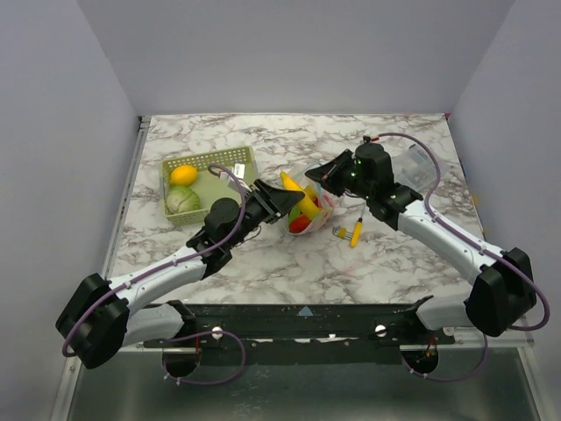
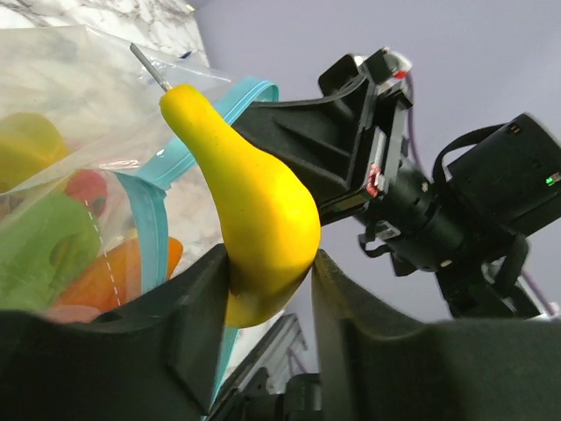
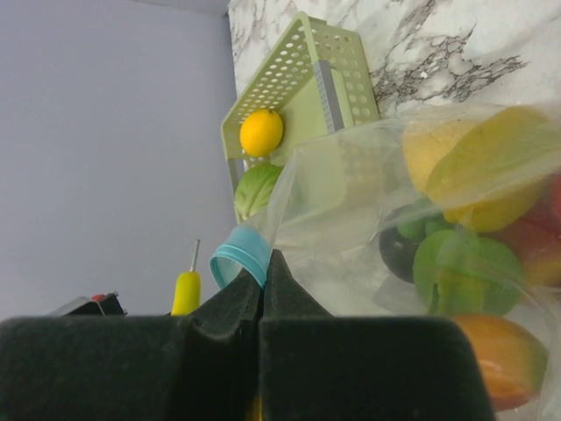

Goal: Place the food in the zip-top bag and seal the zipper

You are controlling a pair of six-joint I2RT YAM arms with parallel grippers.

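A long yellow squash is held by my left gripper, shut on it over the mouth of the clear zip bag. The bag holds several items, among them green, red, orange and yellow produce, seen through the plastic. My right gripper is shut at the bag's rim, pinching the blue zipper strip at its top edge.
A green basket at the left holds a lemon and a cabbage. A yellow-handled tool lies right of the bag, and a clear container at the back right. The front table is clear.
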